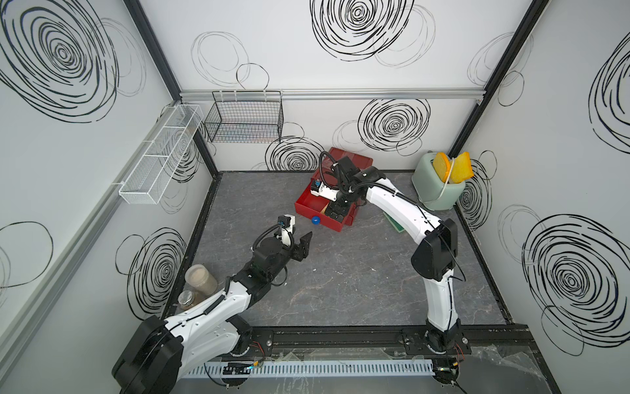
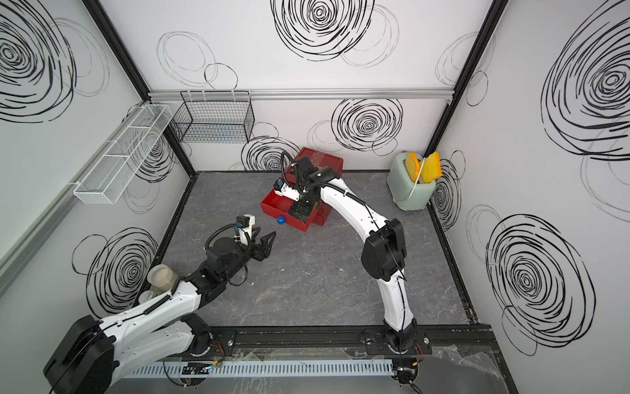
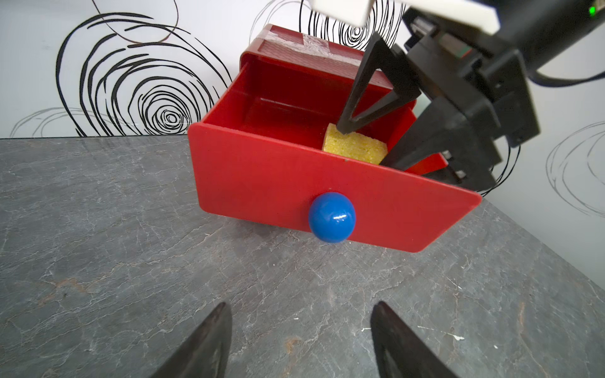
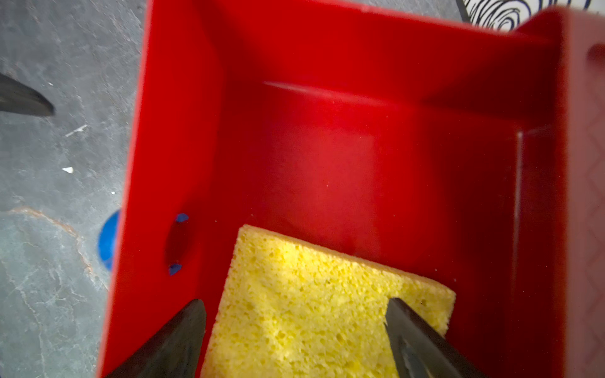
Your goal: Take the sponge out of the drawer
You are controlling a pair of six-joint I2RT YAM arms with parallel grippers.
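A yellow sponge (image 4: 308, 289) lies flat on the floor of the pulled-out red drawer (image 4: 327, 170), toward one side; its near part is cut off by the frame. In the left wrist view the sponge (image 3: 354, 146) shows behind the drawer's front panel (image 3: 252, 170), which carries a blue knob (image 3: 332, 217). My right gripper reaches down into the drawer, fingers apart. One finger (image 4: 179, 334) is beside the sponge near the front wall, the other overlaps its top; contact cannot be told. My left gripper stands open and empty in front of the drawer.
A pale green bin (image 1: 436, 180) with orange and yellow items stands at the back right. A green flat thing (image 1: 395, 223) lies partly under the right arm. Jars (image 1: 200, 279) stand at the left wall. The front middle of the table is clear.
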